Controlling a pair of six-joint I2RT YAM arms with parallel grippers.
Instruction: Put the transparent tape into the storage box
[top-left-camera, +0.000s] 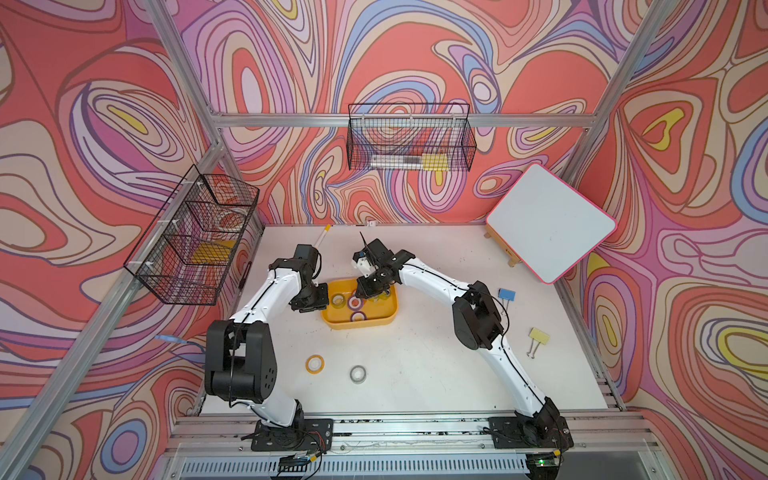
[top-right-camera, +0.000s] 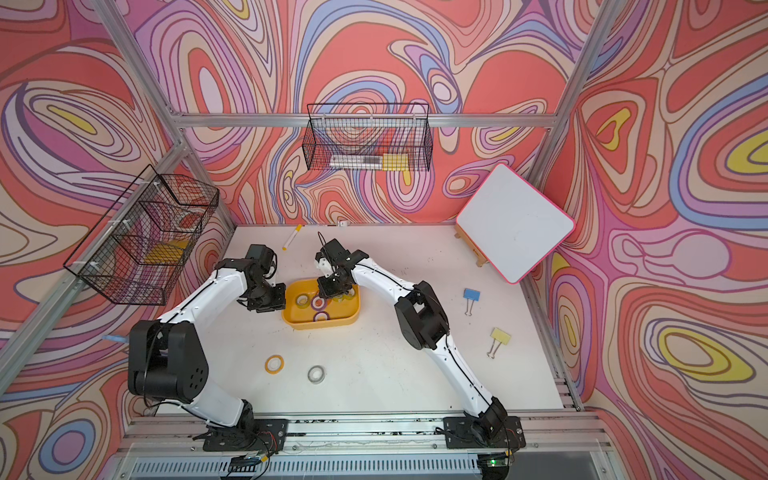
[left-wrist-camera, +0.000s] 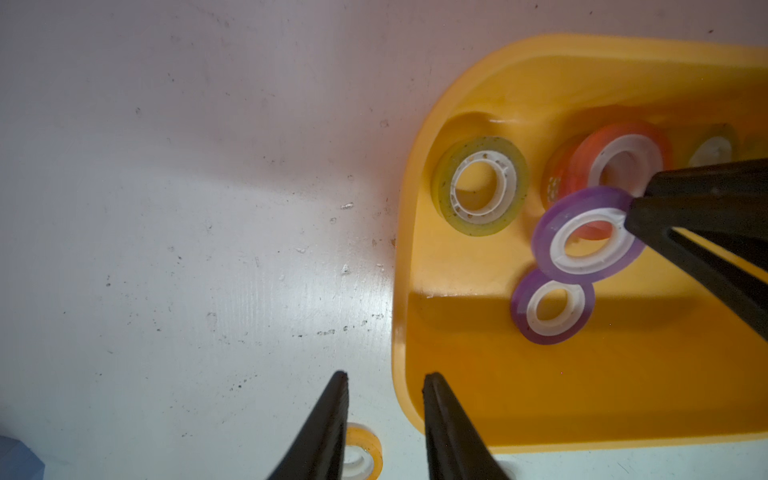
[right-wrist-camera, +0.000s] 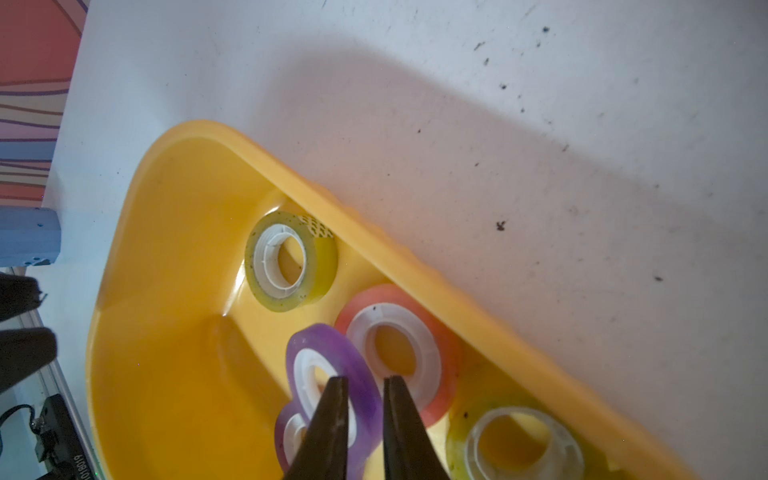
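The yellow storage box (top-left-camera: 358, 322) holds several tape rolls: green-yellow (left-wrist-camera: 480, 224), red (right-wrist-camera: 432, 352) and purple (left-wrist-camera: 552, 332). My right gripper is over the box, its fingertips at an upper purple roll (left-wrist-camera: 560, 224), which stands tilted over the others; whether it grips that roll is unclear. My left gripper hangs over the box's left rim, fingers apart, nothing between them.
An orange roll (top-left-camera: 314, 370) and a grey roll (top-left-camera: 358, 380) lie on the front table. Two binder clips (top-left-camera: 538, 336) lie at the right, near a leaning whiteboard (top-left-camera: 548, 224). The middle right table holds these clips, one blue and one yellow.
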